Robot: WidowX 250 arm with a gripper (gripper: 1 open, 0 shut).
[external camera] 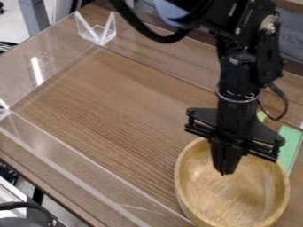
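The black gripper (pixel 226 158) hangs over the upper part of a round tan bowl (pixel 232 199) at the lower right, its fingers pointing down with their tips close together. Whether anything is between them cannot be made out. Part of the bowl's far rim is hidden behind the gripper.
A green flat object (pixel 288 144) lies beside the bowl at the right, partly hidden. Clear brackets (pixel 97 32) stand at the back left. The wooden table (pixel 101 115) is bare at the middle and left. Cables lie past its lower left edge.
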